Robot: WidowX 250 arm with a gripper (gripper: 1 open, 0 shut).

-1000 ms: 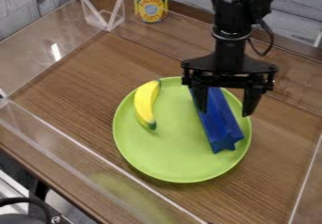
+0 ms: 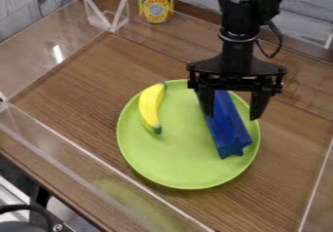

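Observation:
My black gripper (image 2: 236,92) is open above a green plate (image 2: 185,165), over the upper end of a blue bar-shaped object (image 2: 227,129) that lies on the plate's right side. Its two fingers point down on either side, and part of the blue object's top is hidden behind it. A yellow banana (image 2: 151,107) lies on the left side of the plate, apart from the blue object.
A can (image 2: 156,4) with a yellow label stands at the back, near a clear plastic piece on its left. The wooden surface (image 2: 72,90) is bare to the left and right of the plate. A dark cable is at the bottom left.

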